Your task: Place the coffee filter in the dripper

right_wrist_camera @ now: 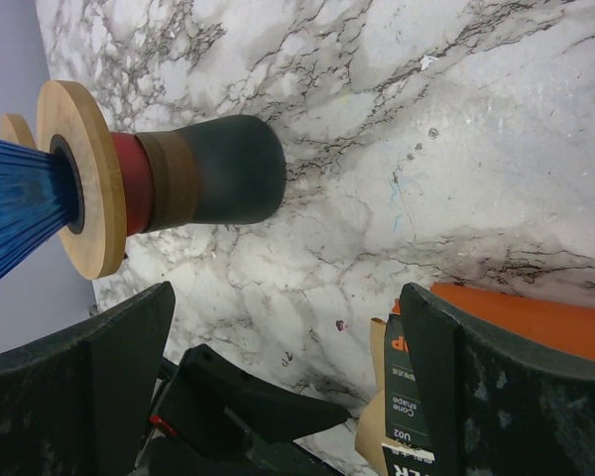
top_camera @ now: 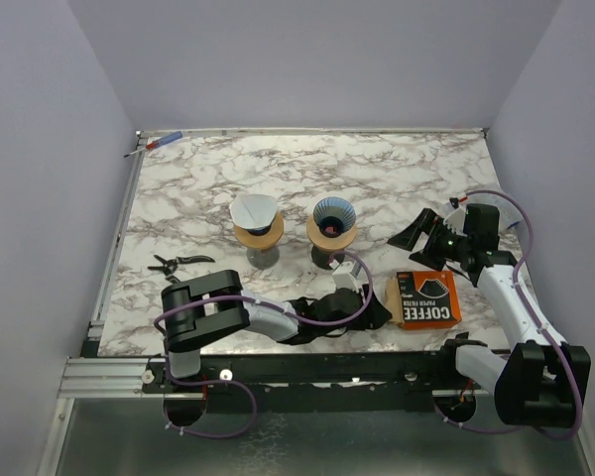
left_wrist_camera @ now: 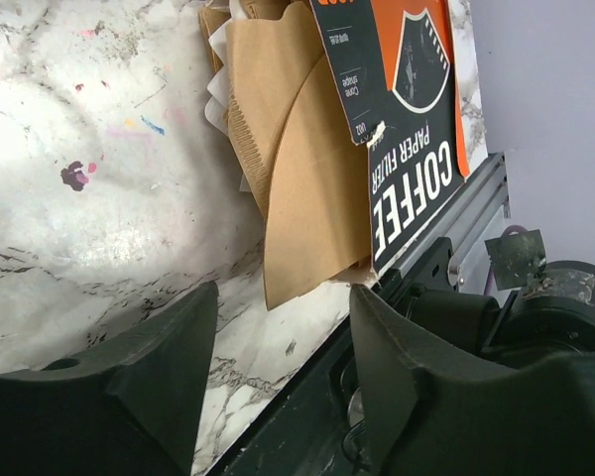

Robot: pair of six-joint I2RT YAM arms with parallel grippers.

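The coffee filter box (top_camera: 426, 297) lies on its side at the table's front right, brown cone filters (left_wrist_camera: 312, 198) poking from its open end. My left gripper is open at those filters, one brown filter's corner between its fingertips. My right gripper stands open above and behind the box, holding nothing. The dripper with blue ribbed cone (top_camera: 334, 213) stands on a wooden-ringed stand (right_wrist_camera: 99, 218) in the middle; a second, white dripper (top_camera: 253, 210) stands to its left.
Pliers (top_camera: 174, 266) lie at the left, a screwdriver (top_camera: 164, 140) at the back left edge. The back of the marble table (top_camera: 307, 159) is otherwise clear.
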